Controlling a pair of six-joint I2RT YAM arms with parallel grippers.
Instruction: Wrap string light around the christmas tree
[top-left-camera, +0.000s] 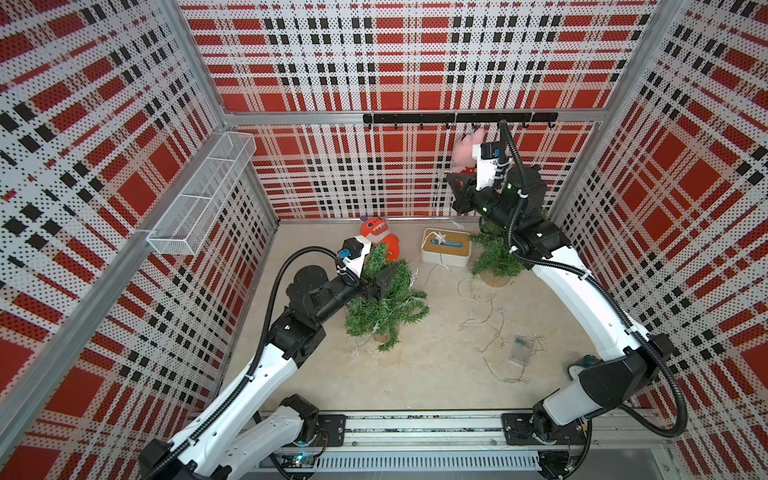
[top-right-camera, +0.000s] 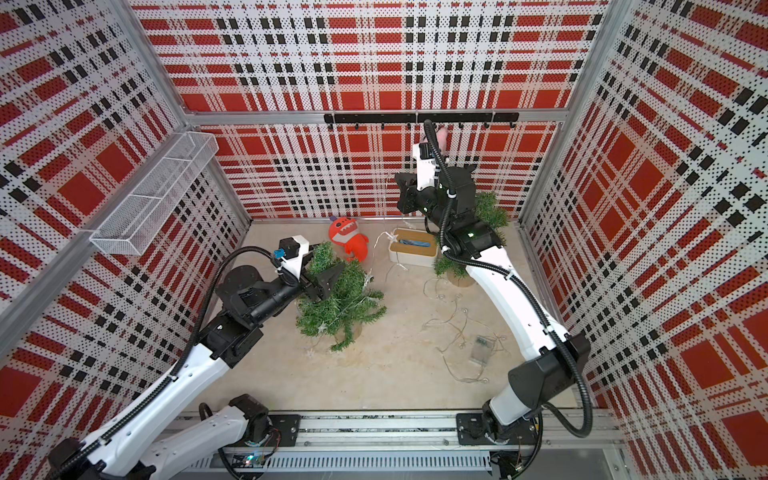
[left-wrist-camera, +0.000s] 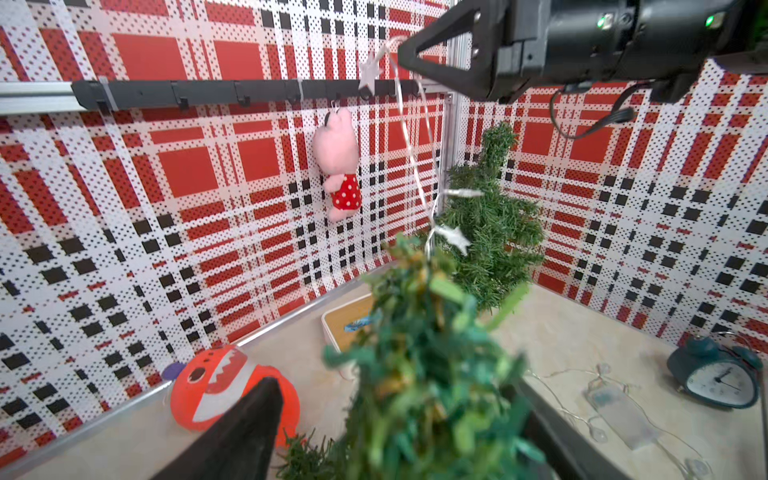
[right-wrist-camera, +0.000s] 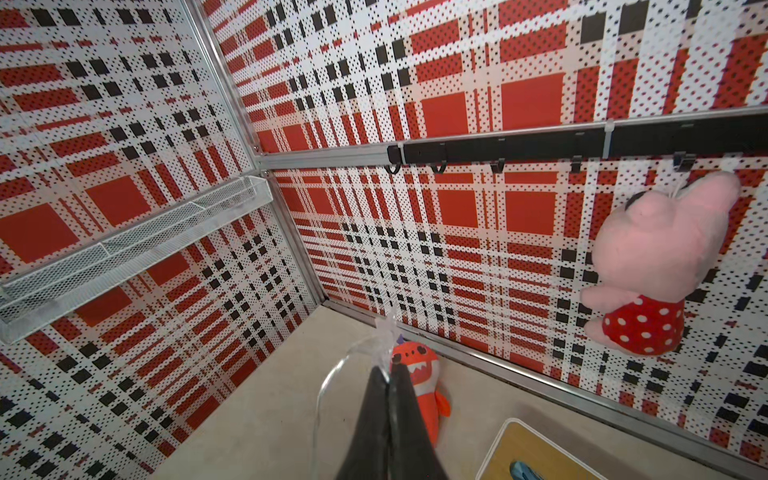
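A small christmas tree (top-left-camera: 388, 308) stands left of centre; its top fills the left wrist view (left-wrist-camera: 432, 376), between the part-open fingers of my left gripper (top-left-camera: 374, 280). My right gripper (top-right-camera: 406, 192) is raised at the back, shut on the string light, whose wire (left-wrist-camera: 408, 136) with white stars hangs from its fingertips down toward the tree top. Another string light, with round bulbs and a clear battery box (top-left-camera: 521, 349), lies loose on the floor at the right.
A second tree (top-left-camera: 496, 256) stands at the back right, beside a small white box. A red plush toy (left-wrist-camera: 208, 388) sits at the back left. A pink plush pig (right-wrist-camera: 656, 256) hangs on the back wall; a clock (left-wrist-camera: 712, 376) stands at the right.
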